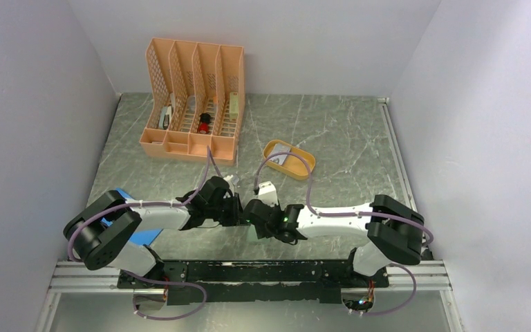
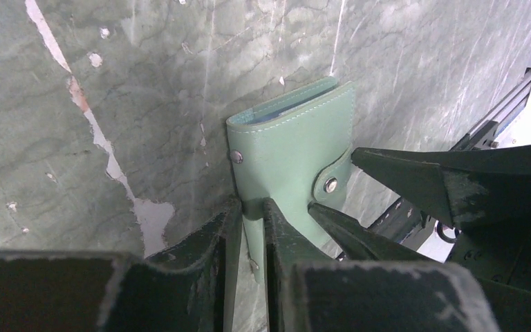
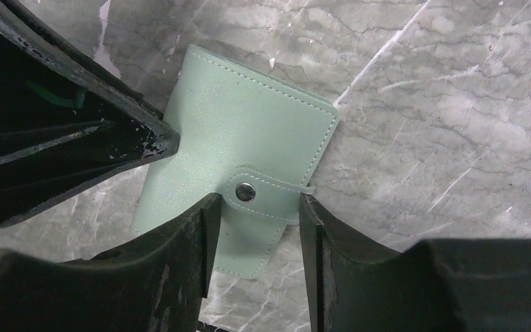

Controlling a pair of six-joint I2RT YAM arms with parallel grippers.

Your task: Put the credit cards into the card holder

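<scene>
A pale green card holder with a snapped strap lies on the grey marbled table; in the top view the arms mostly cover it. The left wrist view shows the holder (image 2: pixel 290 159) with its top edge slightly parted and something bluish inside. My left gripper is part open at its folded side edge, that edge showing in the narrow gap. On the strap side, my right gripper is part open, with the strap and its snap between the fingertips. Pale card-like items (image 1: pixel 279 154) lie in the yellow tray (image 1: pixel 300 171).
A peach divided rack (image 1: pixel 153 149) with small items stands at the back left. A blue flat sheet (image 1: pixel 145 236) lies partly under the left arm. Both grippers are very close together over the holder. The table's right side is clear.
</scene>
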